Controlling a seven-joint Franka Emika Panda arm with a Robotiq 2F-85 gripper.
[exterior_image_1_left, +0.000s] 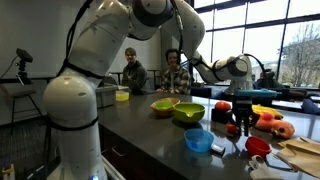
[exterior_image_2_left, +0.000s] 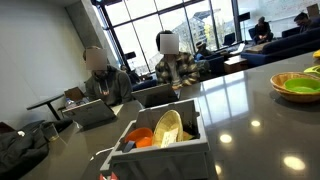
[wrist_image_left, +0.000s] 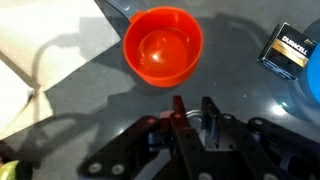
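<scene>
In the wrist view my gripper is nearly closed, with a small pale, shiny item (wrist_image_left: 195, 120) showing at its fingers. Most of that item is hidden by the fingers, so I cannot tell what it is. Beyond the fingertips stands a red cup (wrist_image_left: 163, 47), open side up and apart from them. Exterior view 1 has the gripper (exterior_image_1_left: 242, 125) low over the table, behind the same red cup (exterior_image_1_left: 258, 146). A small red object (exterior_image_1_left: 231, 129) appears beside the fingers there.
A Duracell box (wrist_image_left: 287, 51) lies near a blue bowl (exterior_image_1_left: 198, 141). Farther back are a green bowl (exterior_image_1_left: 188, 112) and a dark box (exterior_image_1_left: 221, 112). Brown paper bags (exterior_image_1_left: 300, 156) lie at the right. Clear tabletop extends left of the blue bowl. Two people sit across the table.
</scene>
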